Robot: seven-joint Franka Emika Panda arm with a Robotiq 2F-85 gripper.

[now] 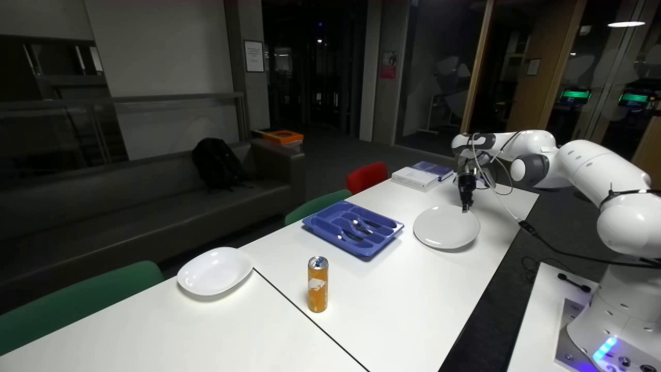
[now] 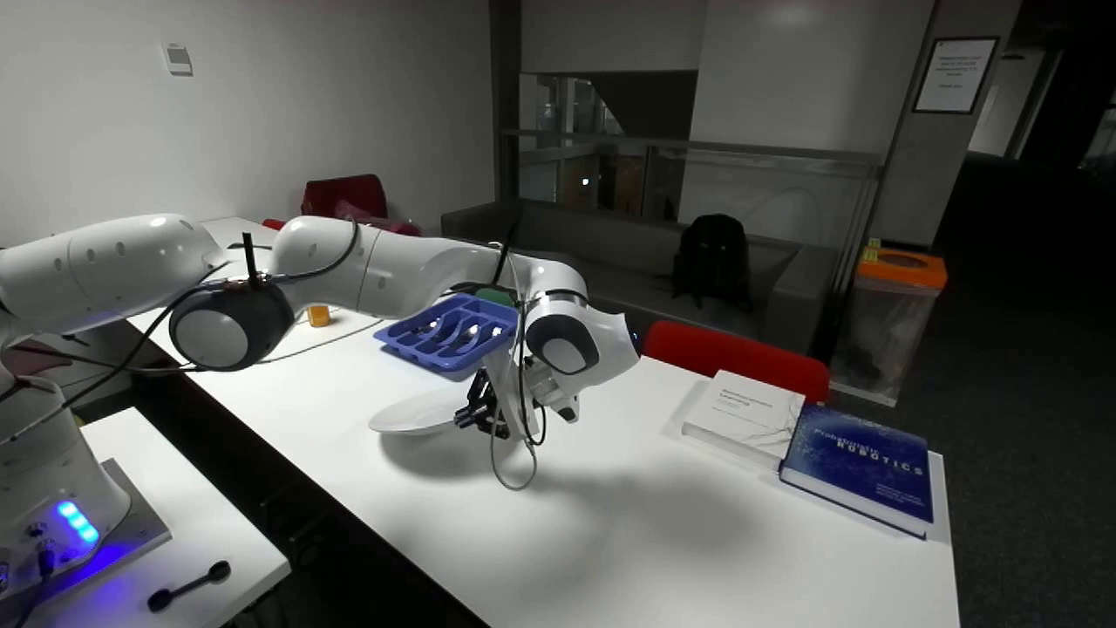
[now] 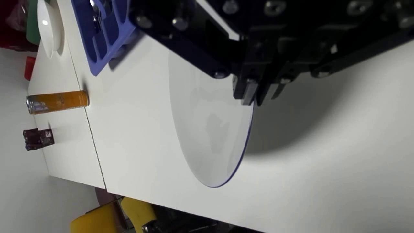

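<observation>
A round pale plate (image 1: 446, 227) is pinched at its rim by my gripper (image 1: 466, 210), whose fingers are shut on it. From the side, the plate (image 2: 416, 413) appears tilted and raised off the table, with a shadow beneath it. In the wrist view the plate (image 3: 211, 128) stretches away to the left of the gripper, its edge between the fingertips. The arm hides part of the plate in the second exterior view.
Beside the plate lies a blue cutlery tray (image 1: 353, 228) with cutlery in it. An orange can (image 1: 317, 285) stands upright near the table seam, with a white bowl (image 1: 215, 270) farther left. Two books, one white (image 2: 745, 413) and one blue (image 2: 858, 466), occupy the table's far end.
</observation>
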